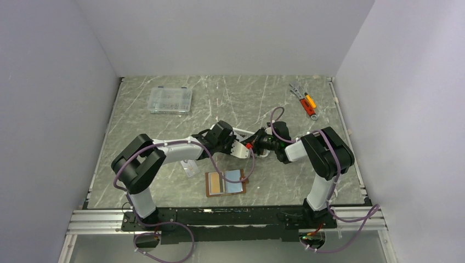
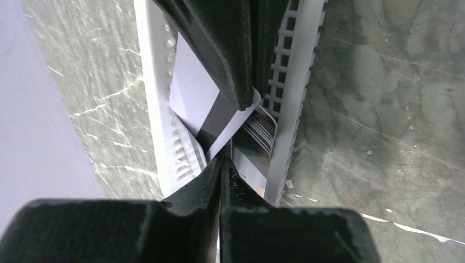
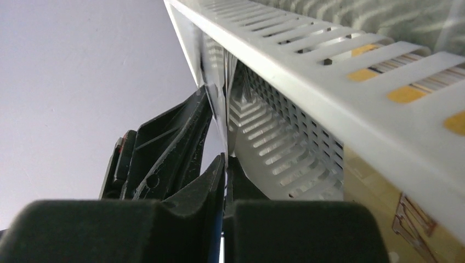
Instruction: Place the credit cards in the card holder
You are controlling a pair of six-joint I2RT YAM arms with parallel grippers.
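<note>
A white slatted basket (image 2: 151,66) sits at the table's centre, mostly under both arms in the top view, with cards (image 2: 192,82) standing and leaning in it. My left gripper is at the cards' edge; its fingertips are close together, and whether anything is between them is unclear. My right gripper looks shut, its tips at the lower edge of upright cards. An open brown card holder (image 1: 225,182) with tan and light-blue panels lies at the front centre.
A clear compartment box (image 1: 170,100) is at the back left. Pliers (image 1: 307,107) and an orange-handled tool (image 1: 309,100) lie at the back right. A small transparent item (image 1: 190,169) is left of the card holder. Walls border the table.
</note>
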